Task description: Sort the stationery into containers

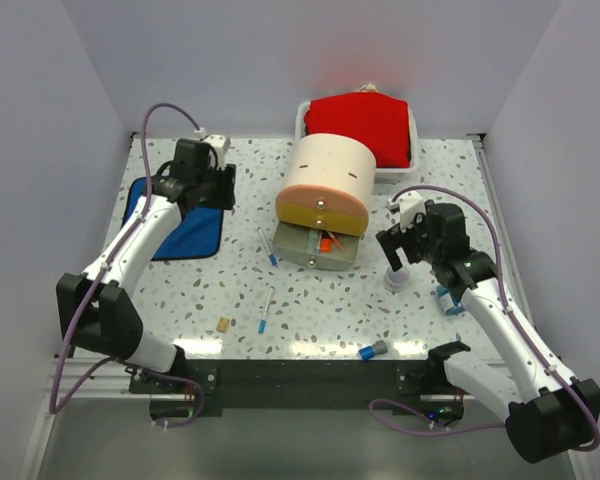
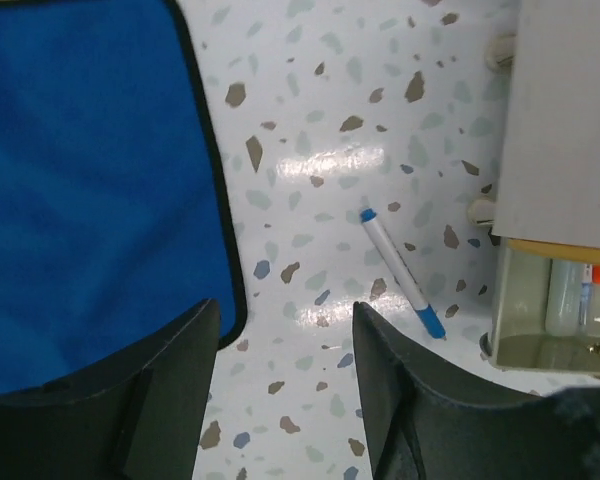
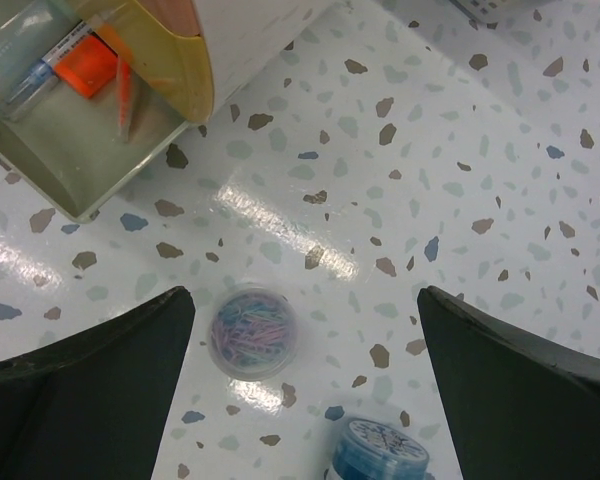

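A white marker with blue ends (image 2: 400, 268) lies on the table left of the cabinet's open lower drawer (image 1: 302, 250). My left gripper is open above the table, between the blue mat and this marker, its fingers empty. A second marker (image 1: 266, 310) lies farther forward, with a small tan block (image 1: 223, 324) to its left. Inside the drawer sit an orange piece (image 3: 86, 67) and pen-like items. My right gripper hangs open, empty, above a round clear tub of coloured clips (image 3: 252, 332). A blue-capped bottle (image 1: 372, 350) lies near the front edge.
The rounded cabinet (image 1: 328, 170) fills the middle back. Behind it, a white basket (image 1: 413, 150) holds red cloth (image 1: 360, 118). A blue mat (image 1: 195, 236) covers the back left. Blue-and-white containers (image 1: 447, 301) stand on the right. The front middle is mostly clear.
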